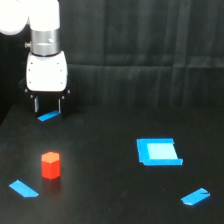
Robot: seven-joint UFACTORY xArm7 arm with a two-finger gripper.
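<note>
At the back left my gripper (pixel 48 107) points down with its two dark fingers (pixel 60 104) spread apart. Between them show only dark background and, low down, a blue tape strip on the table. An orange-red hexagonal block (pixel 50 165) stands on the black table, nearer the camera than the gripper and well apart from it. Toward the right lies a square of blue tape (pixel 147 152) around a pale patch (pixel 161 151), with nothing standing on it.
Short blue tape strips lie flat on the table: one strip (pixel 23 188) at front left, another strip (pixel 195 197) at front right, and a third strip (pixel 48 116) just below the gripper in this view. A black curtain (pixel 145 55) hangs behind. The table's middle is clear.
</note>
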